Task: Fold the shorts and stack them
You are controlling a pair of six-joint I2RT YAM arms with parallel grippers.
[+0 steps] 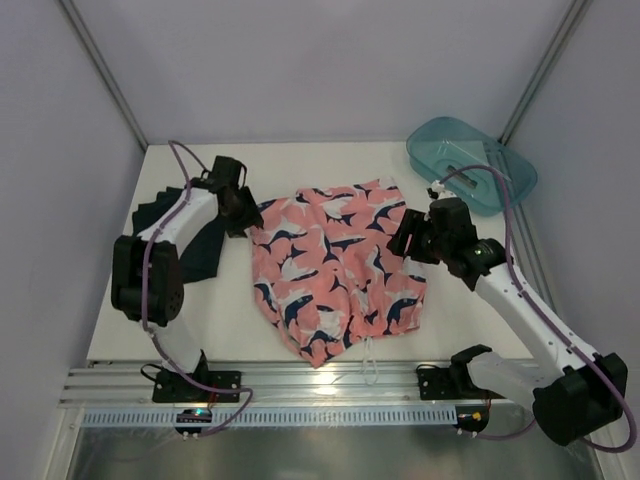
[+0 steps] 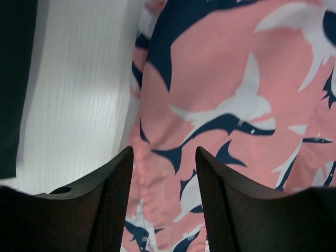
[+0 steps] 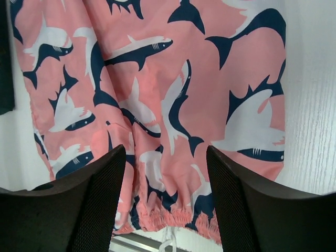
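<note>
Pink shorts with a navy and white shark print (image 1: pixel 330 260) lie spread over the middle of the table, waistband and white drawstring toward the front edge. The left part is creased and slants past that edge. Over their upper left side hovers my left gripper (image 1: pixel 250 222), its fingers parted with only cloth below them in the left wrist view. By the right side of the shorts is my right gripper (image 1: pixel 405 245); the right wrist view shows its fingers (image 3: pixel 107 184) apart above the waistband, nothing between them. Dark folded shorts (image 1: pixel 205 250) are stacked at the left, partly behind my left arm.
A teal translucent bin (image 1: pixel 470 165) stands at the back right corner. Bare white table (image 1: pixel 290 163) shows behind the shorts and on both sides of them. A metal rail (image 1: pixel 300 380) runs along the front edge.
</note>
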